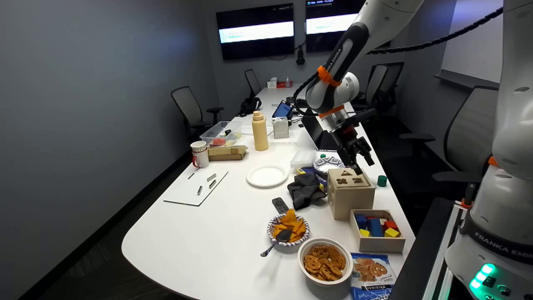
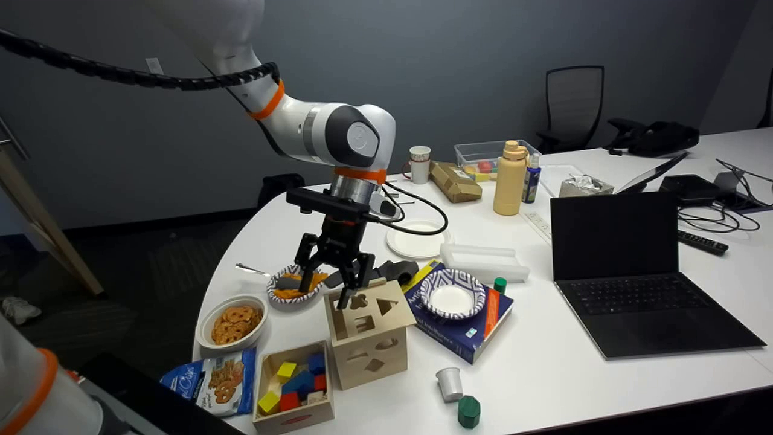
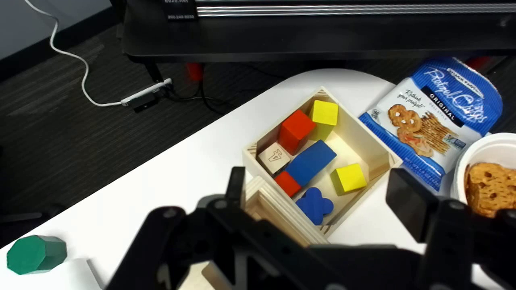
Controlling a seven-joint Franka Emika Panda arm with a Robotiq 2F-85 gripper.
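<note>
Spread open, my gripper [image 2: 330, 289] hangs just above the wooden shape-sorter box [image 2: 373, 366], with nothing between its fingers. The sorter's lid has cut-out holes and sits at an angle on top. Beside it on the table stands an open wooden tray [image 3: 370, 140] of blocks. In the wrist view the tray holds a red block [image 3: 296, 130], a yellow cube [image 3: 349, 179], a long blue block [image 3: 311, 162], a blue flower-shaped block [image 3: 315, 205] and a plain cube with a printed mark [image 3: 274, 158]. My own fingers hide part of the sorter in that view.
A green block [image 2: 468, 412] and a small grey cup [image 2: 450, 383] lie near the table edge. A pretzel bowl [image 1: 325, 261], a chip bowl [image 1: 288, 228] and a blue snack bag [image 1: 372, 276] crowd the near side. Behind the sorter are a book [image 2: 471, 341] and an open laptop [image 2: 656, 312].
</note>
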